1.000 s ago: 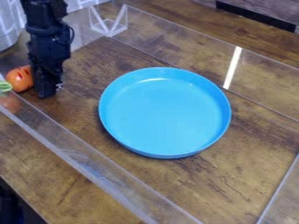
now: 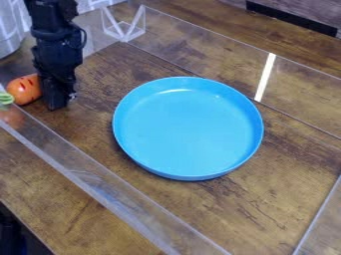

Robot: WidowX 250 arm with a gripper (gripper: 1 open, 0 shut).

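Note:
The dark robot gripper (image 2: pixel 56 92) is low at the left of the camera view, down at the wooden surface beside an orange toy carrot (image 2: pixel 24 88), which lies against its left side. The gripper looks shut, though its fingertips are dark and small, and whether anything is between them is hard to make out. A pale green-and-white item (image 2: pixel 6 99) sits at the left edge by the orange object.
A large blue plate (image 2: pixel 186 127) lies in the middle right. Clear plastic walls border the wooden work surface (image 2: pixel 173 219). Bare wood shows behind and in front of the plate.

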